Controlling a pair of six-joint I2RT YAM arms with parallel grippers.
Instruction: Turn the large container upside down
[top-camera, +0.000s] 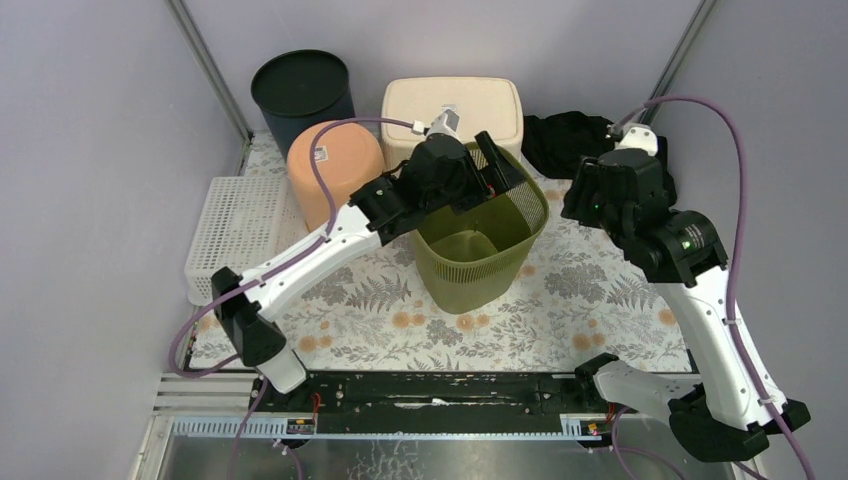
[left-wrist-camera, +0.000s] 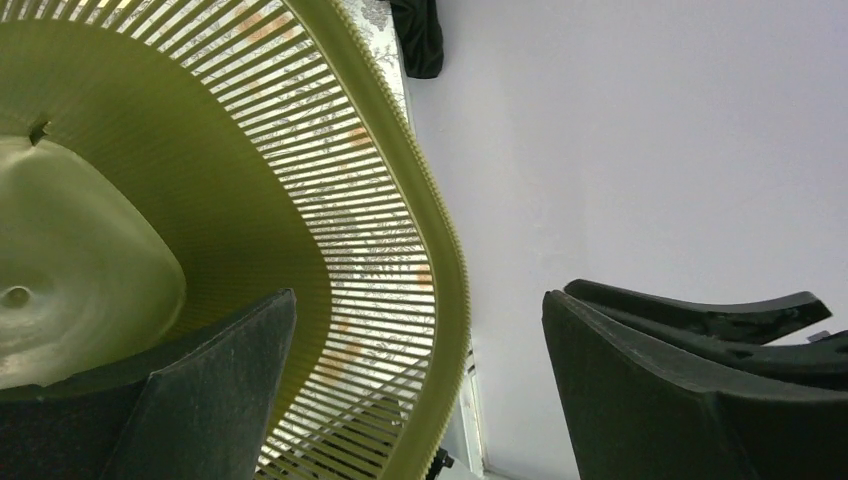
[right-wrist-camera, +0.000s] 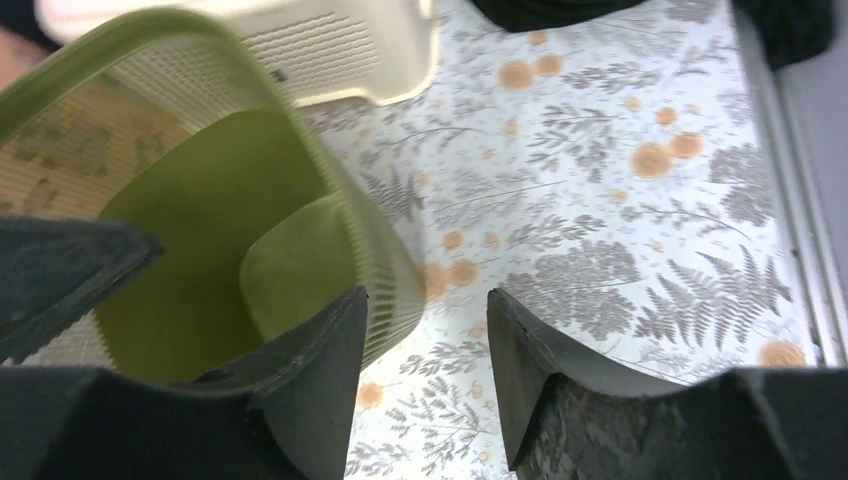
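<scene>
The large olive-green container (top-camera: 470, 275) stands mid-table, its open top upward and its slatted rim (left-wrist-camera: 440, 260) visible. My left gripper (top-camera: 500, 172) is open over the container's upper right part; in the left wrist view the rim lies between its fingers as seen from above, with no grip visible. My right gripper is to the right of the container. Its fingertips show a narrow space with floor visible through it and nothing evidently held; whether it counts as shut is unclear.
A cream lidded bin (top-camera: 450, 100), a dark bucket (top-camera: 300, 85), an orange tub (top-camera: 330, 160) and a white basket (top-camera: 228, 235) crowd the back and left. Black cloth (top-camera: 550, 145) lies back right. The front and right tabletop are clear.
</scene>
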